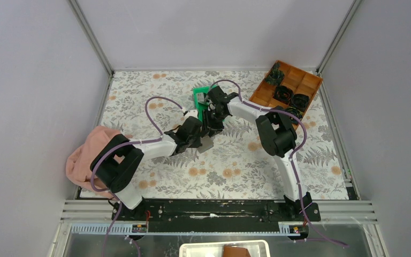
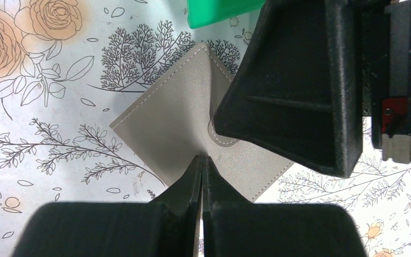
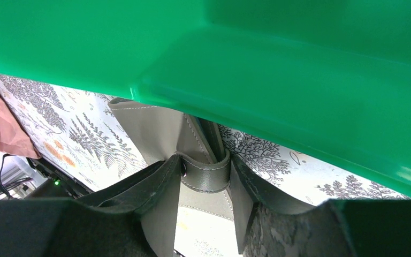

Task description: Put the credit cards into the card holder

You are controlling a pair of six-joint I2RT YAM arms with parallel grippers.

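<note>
A grey stitched leather card holder (image 2: 166, 118) lies on the patterned mat in the middle, its strap tab (image 3: 203, 174) between the fingers of my right gripper, which stands open around it. My left gripper is shut over the holder's face, its tips at the leather, nothing visible between them. The right gripper's black body covers part of the holder in the left wrist view. No card is clearly visible.
A green tray (image 1: 200, 90) stands just behind both grippers, its edge over the holder in the right wrist view. An orange compartment box (image 1: 298, 80) with coiled cables sits back right, a pink cloth (image 1: 83, 160) at left. The front mat is clear.
</note>
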